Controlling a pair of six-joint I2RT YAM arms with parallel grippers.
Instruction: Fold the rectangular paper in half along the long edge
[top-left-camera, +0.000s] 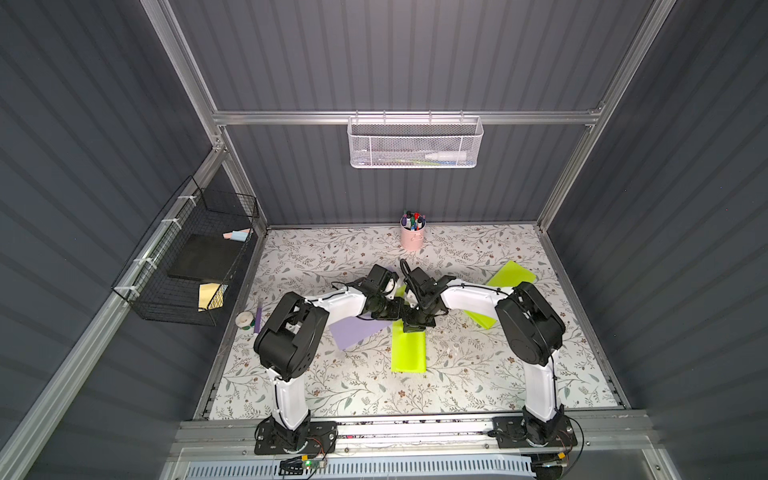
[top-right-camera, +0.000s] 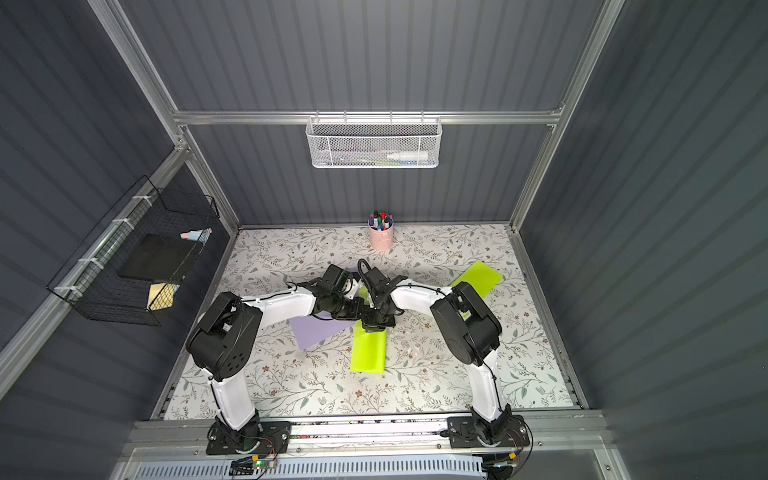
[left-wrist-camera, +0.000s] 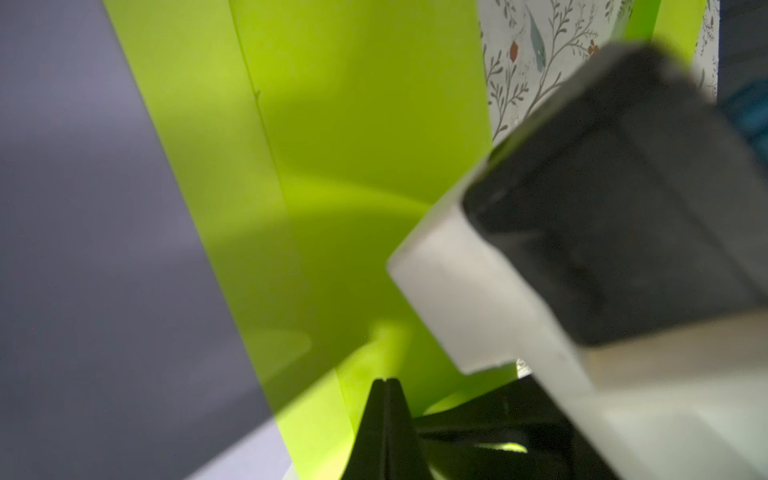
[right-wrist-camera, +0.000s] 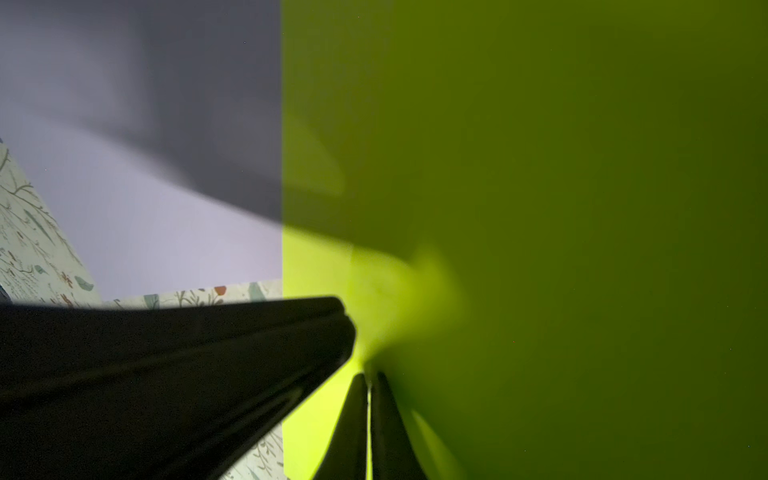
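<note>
A lime-green paper (top-left-camera: 408, 352) lies lengthwise at the table's middle, partly under both grippers; in the left wrist view a long fold or layer edge runs along it, beside a lilac sheet (left-wrist-camera: 96, 240). My left gripper is shut, tips down over the green paper, with nothing visible between them. Close beside it, my right gripper is over the green paper with its fingertips almost together, a thin slit between them; whether paper is pinched there is hard to tell.
Another green sheet (top-left-camera: 512, 273) lies at the right. A pink pen cup (top-left-camera: 412, 238) stands at the back. A tape roll (top-left-camera: 244, 320) sits at the left edge. The front of the table is mostly clear.
</note>
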